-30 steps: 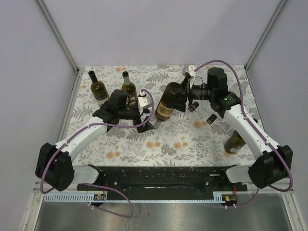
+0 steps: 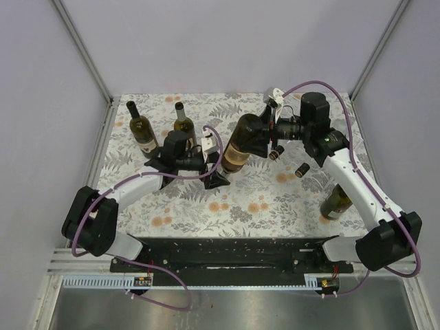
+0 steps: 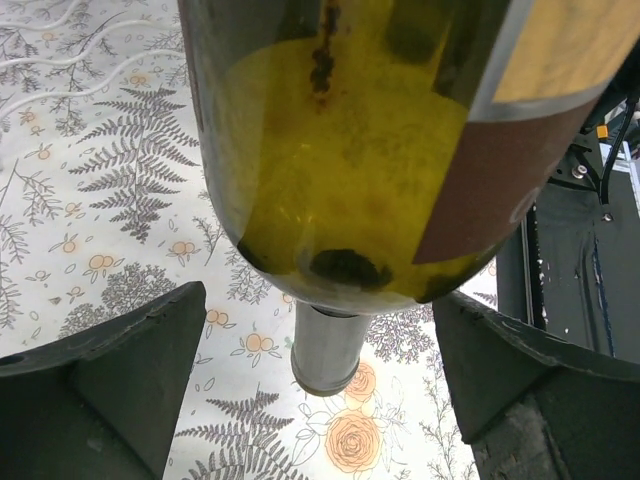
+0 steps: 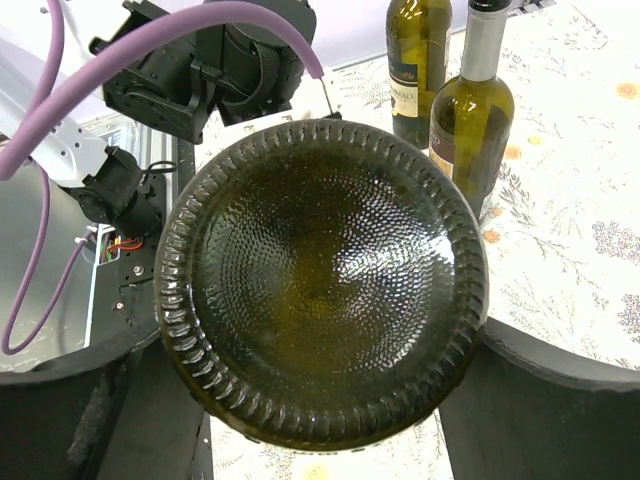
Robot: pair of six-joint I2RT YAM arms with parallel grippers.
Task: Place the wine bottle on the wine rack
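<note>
A dark wine bottle (image 2: 239, 143) with a tan label is held aloft at the centre by my right gripper (image 2: 267, 133), which is around its base; the base (image 4: 320, 280) fills much of the right wrist view. My left gripper (image 2: 212, 176) stands open by the bottle's lower, neck end. In the left wrist view the bottle (image 3: 350, 150) sits above and between the open fingers, its silver neck (image 3: 328, 350) pointing down. Whether the right fingers are closed tight is hard to see. I cannot make out a wine rack.
Two bottles (image 2: 141, 130) (image 2: 183, 122) stand at the back left, another bottle (image 2: 335, 203) at the right. Small dark cylinders (image 2: 302, 170) and white cables lie on the patterned table. The front middle of the table is clear.
My left arm has shifted slightly right and forward, bringing its gripper closer to the bottle's neck. The right arm and bottle have moved very slightly.
</note>
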